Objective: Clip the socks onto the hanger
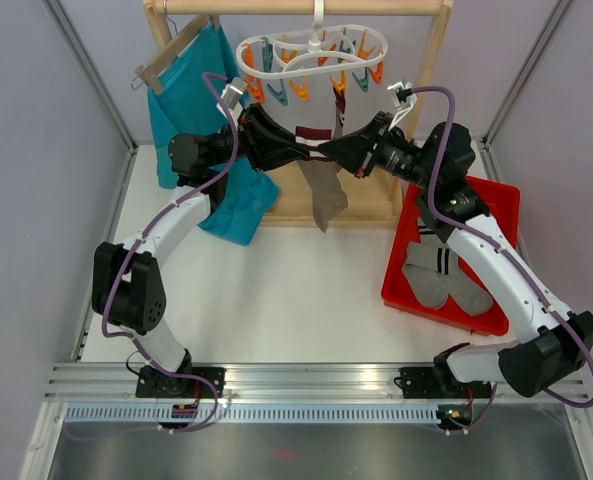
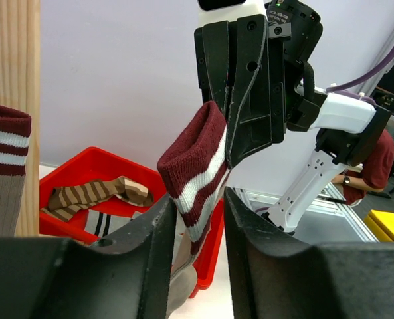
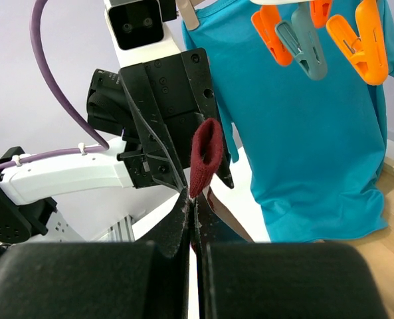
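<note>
A grey sock [image 1: 324,190] with a maroon-and-white striped cuff hangs between the two arms, below the white oval hanger [image 1: 306,70]. My right gripper [image 1: 321,148] is shut on the edge of its cuff; the right wrist view shows the maroon cuff [image 3: 206,156] at the fingertips. In the left wrist view, my left gripper stands part open, its fingers apart on either side of the striped cuff [image 2: 200,163]. Another striped sock [image 1: 339,105] hangs from the hanger. Coloured clips, including an orange clip [image 3: 363,43], line the hanger.
At the right, a red bin [image 1: 401,290] holds several grey striped socks [image 1: 446,270]. A turquoise garment [image 1: 191,100] hangs at the back left from the wooden rack [image 1: 436,45]. The white table front and centre is bare.
</note>
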